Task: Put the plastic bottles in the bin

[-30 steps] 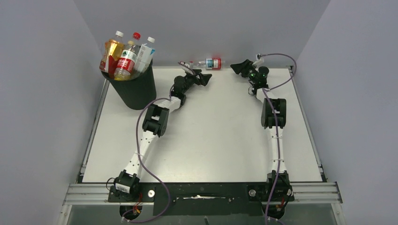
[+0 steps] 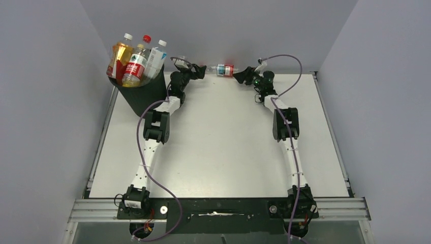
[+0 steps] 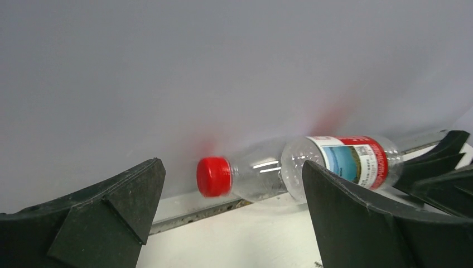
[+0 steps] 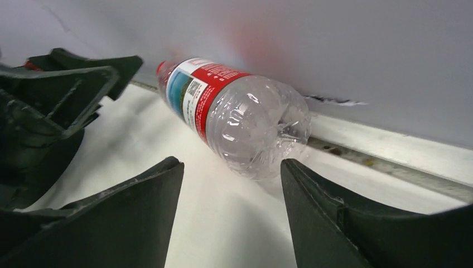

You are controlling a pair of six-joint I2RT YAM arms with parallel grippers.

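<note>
A clear plastic bottle [image 2: 223,70] with a red cap and red-blue label lies on its side against the back wall. My left gripper [image 2: 201,71] is open at its cap end; in the left wrist view the cap [image 3: 213,176] shows beyond the spread fingers. My right gripper [image 2: 239,76] is at the bottle's base, fingers apart with nothing between them; in the right wrist view the base [image 4: 262,128] is just beyond them. The dark bin [image 2: 137,101] at back left holds several upright bottles [image 2: 133,68].
The white table [image 2: 218,137] is clear across the middle and front. Grey walls bound it at the back and sides, with a metal rail [image 4: 390,134] along the back edge.
My right gripper has moved left to the bottle's base. My left gripper moved up and left toward the back wall, beside the bin. The bottle shifted slightly left.
</note>
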